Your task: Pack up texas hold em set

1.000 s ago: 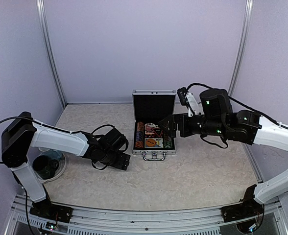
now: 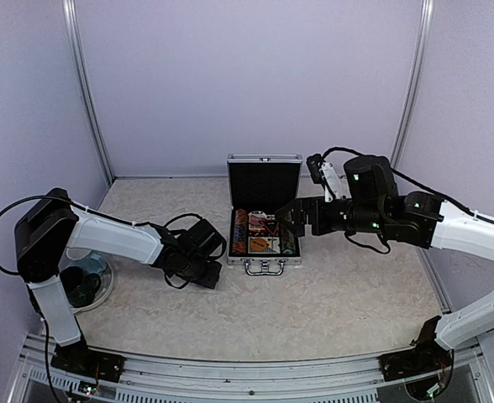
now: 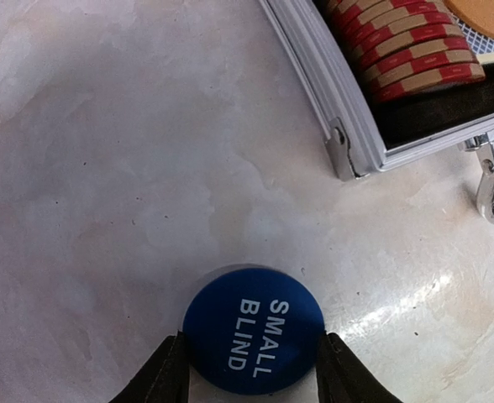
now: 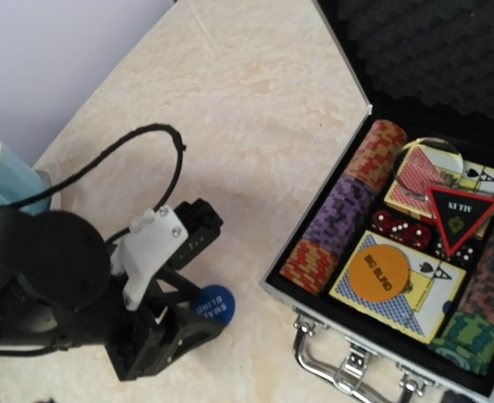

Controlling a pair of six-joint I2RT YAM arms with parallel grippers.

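Observation:
The blue SMALL BLIND button point(image 3: 253, 330) lies flat on the table beside the open case point(image 2: 265, 164). My left gripper is at it, fingertips at either edge; whether they grip it is unclear. In the right wrist view the case holds chip rows point(image 4: 340, 214), card decks, dice, an orange BIG BLIND button point(image 4: 377, 273) and a triangular ALL IN plaque point(image 4: 461, 214). My right gripper point(image 2: 291, 217) hovers over the case's right side; its fingers are hard to make out from above.
A tray with cups point(image 2: 84, 284) stands at the far left, behind the left arm. The table in front of the case and at the right is clear.
The left arm has shifted slightly since a second ago, its forearm moving right. The right arm has dipped slightly, staying over the case.

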